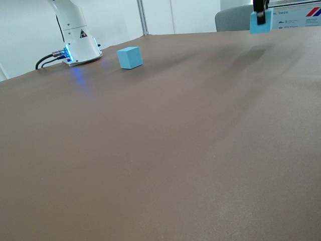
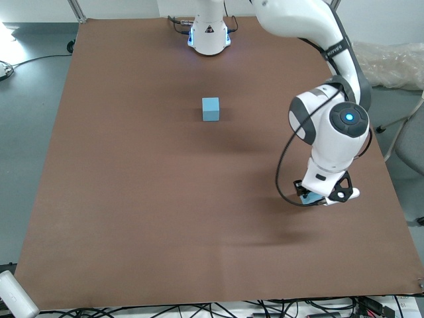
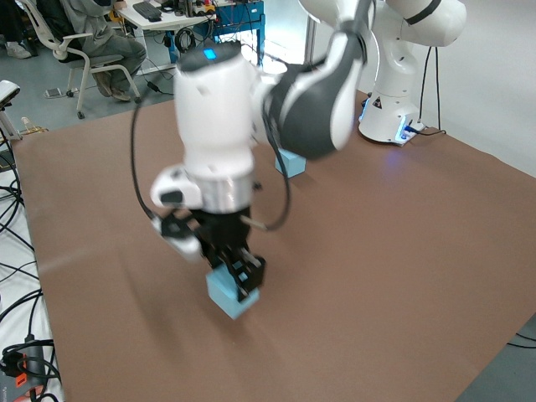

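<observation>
My gripper (image 3: 237,280) is shut on a light blue cube (image 3: 224,294), seen low at the arm's end in the right view. In the left view that cube (image 2: 310,197) is mostly hidden beneath the wrist. The top view shows it (image 1: 255,24) held above the brown table (image 1: 150,150), with black fingers (image 1: 260,11) over it. A second light blue cube (image 2: 211,109) sits on the table toward the back middle, apart from the held one, and is partly behind the arm in the right view.
The white base of my arm (image 2: 208,36) stands at the back edge with cables. Cables run along the near edge in the left view. A grey chair (image 2: 407,139) is beside the table. The middle and left of the table are otherwise clear.
</observation>
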